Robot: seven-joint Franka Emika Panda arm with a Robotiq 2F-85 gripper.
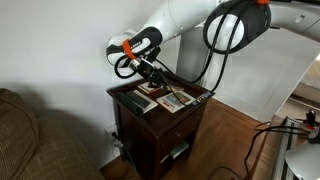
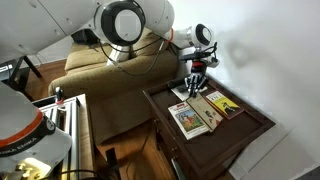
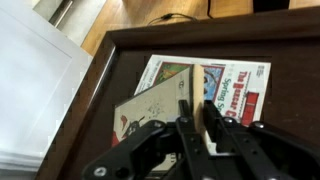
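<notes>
My gripper is shut on a thin, cream-covered book, whose edge looks like a narrow strip from above in the wrist view. Between the fingers, held by its edge, is the cream-covered book (image 3: 150, 103) with a drawing on it. It partly overlaps a printed magazine (image 3: 243, 88) on the dark cabinet top (image 3: 281, 99). From the side, the cream-covered book slants down from the gripper toward the magazine (image 1: 174, 101).
A yellow-covered book (image 2: 223, 103) lies near the wall side of the cabinet. The cabinet top has a raised rim (image 3: 90, 88). A brown couch (image 1: 38, 140) stands nearby. Bare cabinet top shows at the near end in exterior view 2.
</notes>
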